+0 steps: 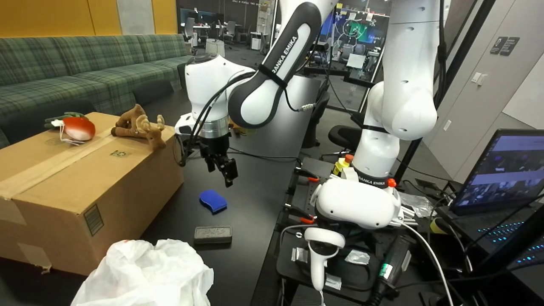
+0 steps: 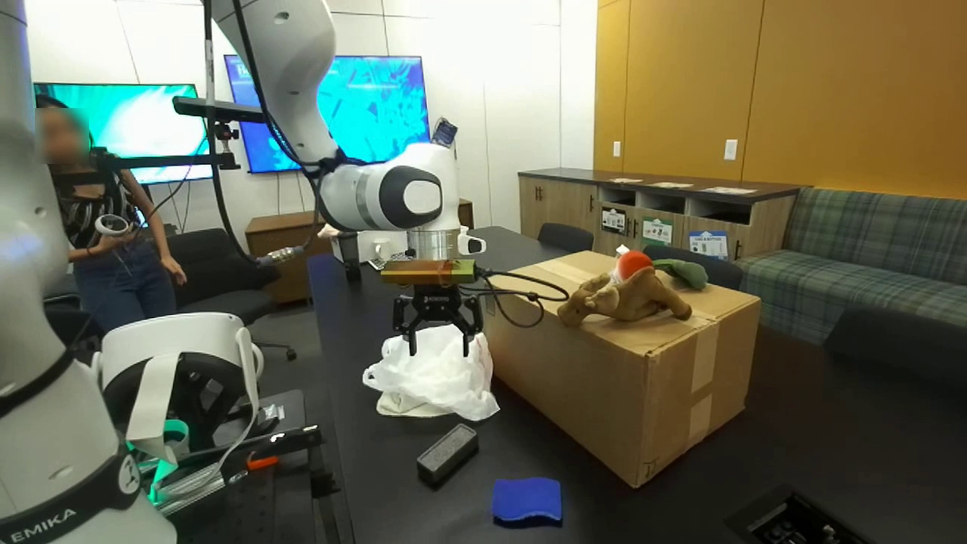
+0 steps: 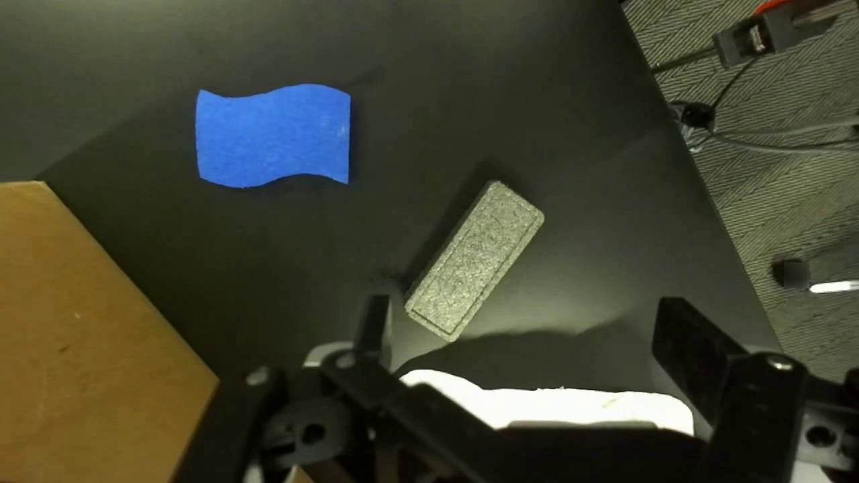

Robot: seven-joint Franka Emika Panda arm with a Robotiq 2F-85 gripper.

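My gripper (image 1: 220, 171) hangs above the black table with its fingers apart and nothing between them. In exterior view 2 both fingers point down, and the gap of the open gripper (image 2: 440, 344) shows in front of the white bag. A blue wavy sponge (image 1: 213, 201) lies flat on the table; the wrist view shows this sponge (image 3: 274, 135) at the upper left. Near it rests a grey felt eraser block (image 3: 475, 261), ahead of the open gripper. A crumpled white plastic bag (image 1: 148, 275) sits beyond the eraser, partly hidden by the fingers in the wrist view.
A large cardboard box (image 2: 580, 390) stands along one side of the table, with a brown plush toy (image 2: 625, 299) and a red-and-white item (image 1: 79, 128) on top. Across the table edge, a side stand carries a white headset (image 1: 354, 203). Bare table surrounds the sponge.
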